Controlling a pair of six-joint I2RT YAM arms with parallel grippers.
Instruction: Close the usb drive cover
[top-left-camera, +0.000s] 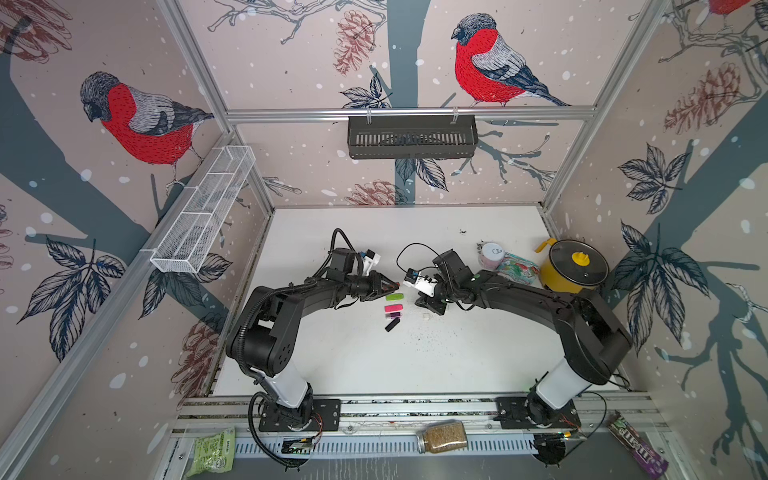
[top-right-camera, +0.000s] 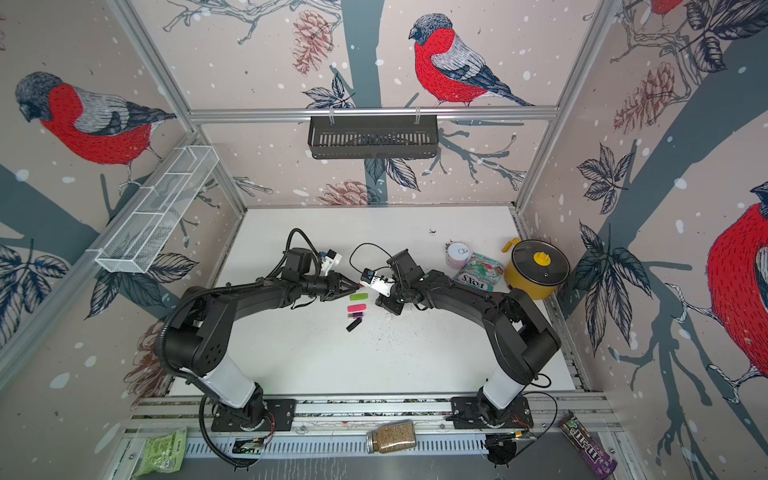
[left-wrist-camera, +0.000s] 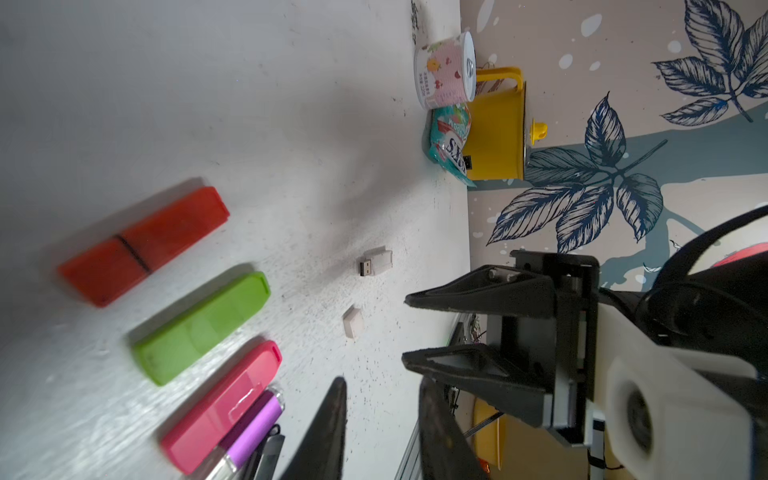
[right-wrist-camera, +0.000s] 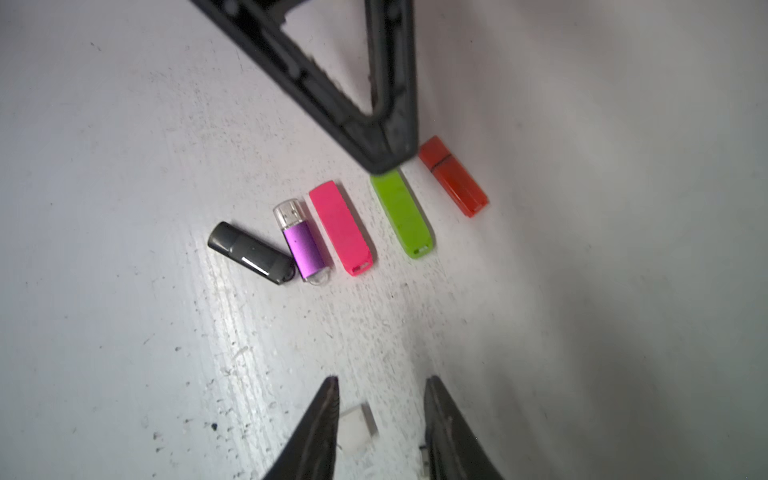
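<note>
Five USB drives lie on the white table: red (right-wrist-camera: 453, 177), green (right-wrist-camera: 401, 214), pink (right-wrist-camera: 341, 228), purple (right-wrist-camera: 301, 244), black (right-wrist-camera: 250, 253). A white drive with bare metal plug and a small white cap lie apart between the arms, the cap also below my right gripper's tips in the right wrist view. My left gripper hovers above, open, with nothing between its fingers. My right gripper is open over the white pieces, empty.
A yellow pot (top-left-camera: 573, 273), a pink-white tub (top-left-camera: 491, 254) and a snack bag (top-left-camera: 521, 269) stand at the back right. The rear and front of the table are mostly clear.
</note>
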